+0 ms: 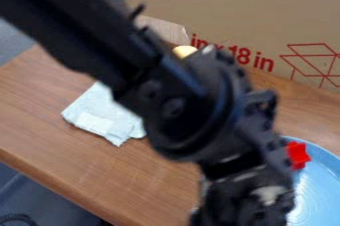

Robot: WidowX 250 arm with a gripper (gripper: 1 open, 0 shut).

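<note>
My black arm reaches down from the top left across the middle of the view, with its wrist and gripper low at the right, blurred and cut by the bottom edge; whether the fingers are open is unclear. Right of the wrist, a blue plate holds or borders a small red object, partly hidden by the arm. A folded white cloth lies on the wooden table at the left. Something yellow shows behind the arm.
A cardboard box stands along the back. The wooden table is bare around the cloth and toward the front left, where its edge drops off to a grey area.
</note>
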